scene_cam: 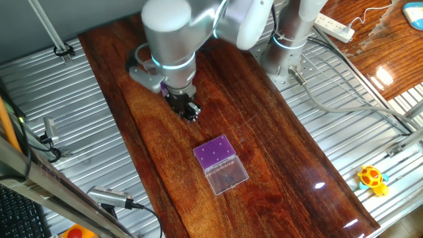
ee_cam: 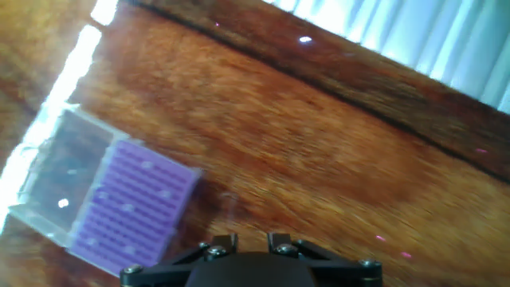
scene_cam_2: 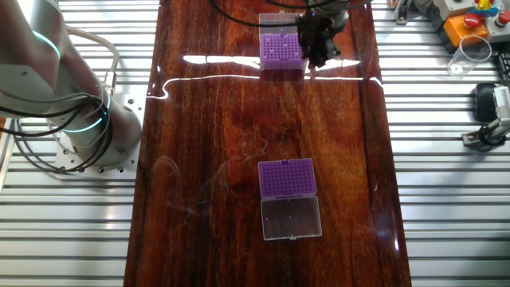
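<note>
Two purple grid boxes lie on the brown wooden table, their clear lids folded open flat. One, the near box point(scene_cam_2: 287, 178), sits mid-table, also seen as a purple box point(scene_cam: 214, 152) in exterior view 1. Farther back is the far box point(scene_cam_2: 280, 49), mostly hidden by the arm in exterior view 1. Above the table beside the far box hangs my gripper point(scene_cam_2: 320, 49). The wrist view has a purple box point(ee_cam: 135, 206) left of the gripper. A narrow gap parts its fingertips, and nothing shows between them.
Bare wooden table point(scene_cam: 277, 165) surrounds the near box. Slatted metal point(scene_cam: 79, 119) borders the wood. A camera on a stand point(scene_cam: 110, 197) is beside the left edge; a turtle toy point(scene_cam: 371, 177) lies off to the right.
</note>
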